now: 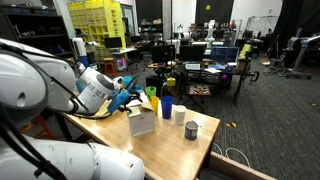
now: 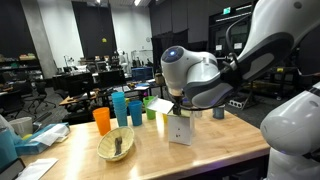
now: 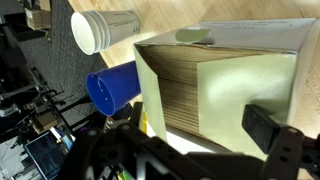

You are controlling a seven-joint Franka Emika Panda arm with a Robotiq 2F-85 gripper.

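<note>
A white box [image 1: 142,123] stands on the wooden table with its top flaps raised. From above, the wrist view shows its open brown inside [image 3: 180,82] and a pale flap [image 3: 238,92] lying across part of the opening. My gripper is just over the box. Its two dark fingers are far apart, one near the left flap and the other overlapping the pale flap's right side, with nothing seen gripped between them. Whether a finger touches the cardboard cannot be told. In the second exterior view, the box [image 2: 180,130] stands below the arm's wrist.
Close beside the box stand a blue cup [image 3: 114,87] and a white cup [image 3: 92,31]. A grey mug [image 1: 191,130] is farther right. A wicker basket [image 2: 116,143], an orange cup [image 2: 102,121] and blue cups [image 2: 119,105] occupy the other side. The table's front right is clear.
</note>
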